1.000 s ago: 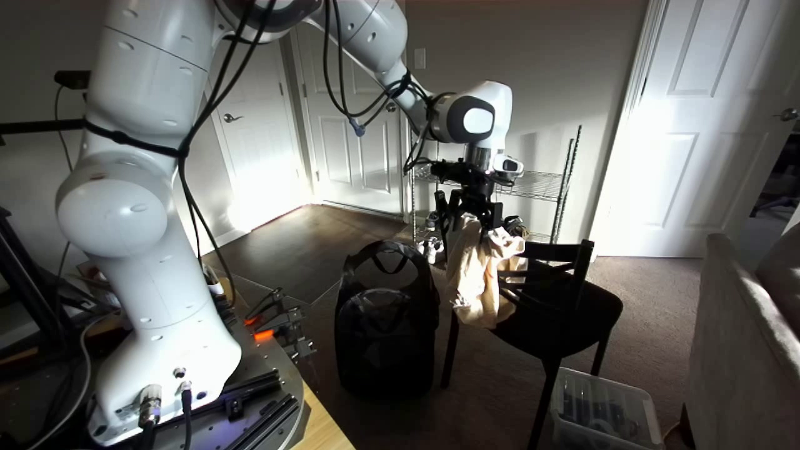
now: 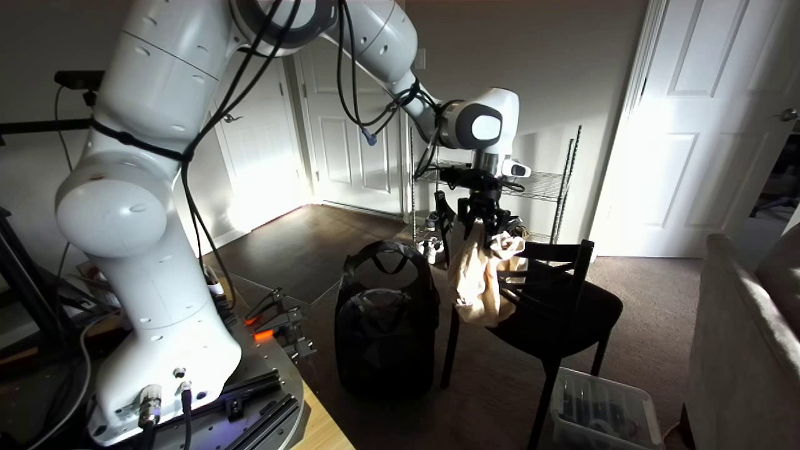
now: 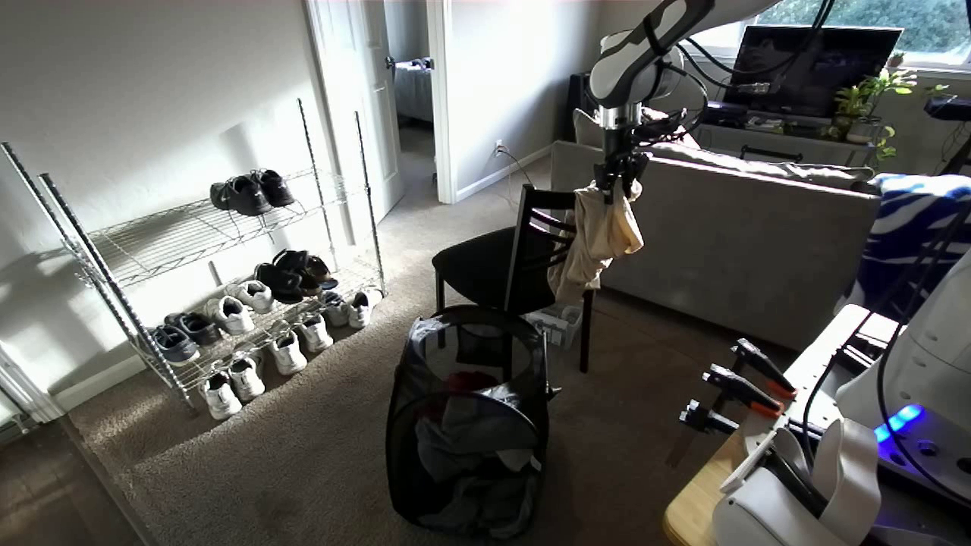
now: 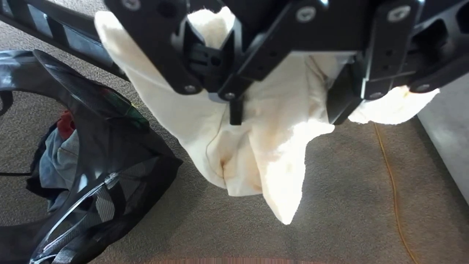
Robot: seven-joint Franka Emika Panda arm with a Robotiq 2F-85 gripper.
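Note:
A cream cloth [image 2: 477,281] hangs over one end of the black chair's [image 2: 559,300] backrest. My gripper [image 2: 482,227] points down at the top of this cloth. In the second exterior view the fingers reach the upper folds of the cloth [image 3: 596,238], and the gripper [image 3: 618,188] hides part of them. From the wrist, the gripper is partly open, with cloth [image 4: 281,105] lying across the gap between its separated fingers. No firm pinch on the fabric can be made out.
A black mesh hamper [image 3: 397,428] with clothes in it stands beside the chair. A wire rack [image 3: 146,255] of shoes is against the wall. The grey sofa [image 3: 728,246] and a clear plastic bin [image 2: 604,409] are close to the chair.
The gripper has moved slightly right and lower into the top of the cloth, and its fingers look closer together. The cloth still hangs at the chair back.

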